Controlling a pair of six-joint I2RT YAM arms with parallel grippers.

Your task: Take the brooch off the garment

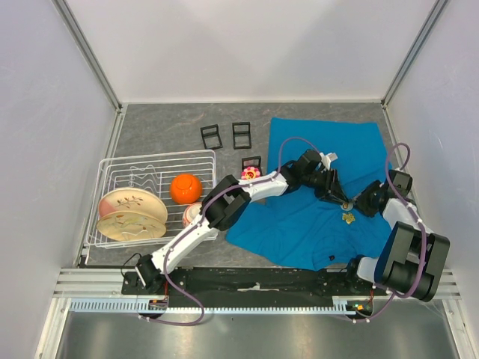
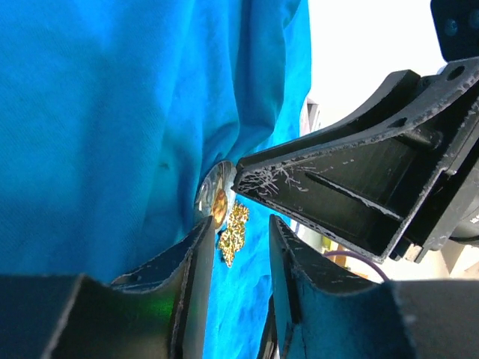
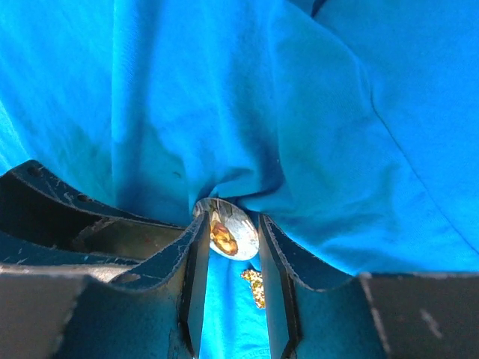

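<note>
The blue garment point(image 1: 307, 239) lies spread on the right of the table. On it the round silver-rimmed brooch point(image 3: 233, 232) with an amber centre sits against a fold, beside a gold piece point(image 2: 233, 235). My left gripper point(image 1: 338, 196) reaches in from the left onto the brooch; its tips are close together at the brooch's near edge, and what is between them is hard to see. My right gripper point(image 1: 359, 203) comes from the right, its fingers part open, a tip at the brooch in the left wrist view. The right wrist view shows the brooch just beyond its fingertips.
A wire rack point(image 1: 108, 179) with plates and an orange bowl fills the left. Small black holders point(image 1: 211, 138) stand at the back middle, one with a pink flower piece. Both arms crowd the garment's right half; walls border the table.
</note>
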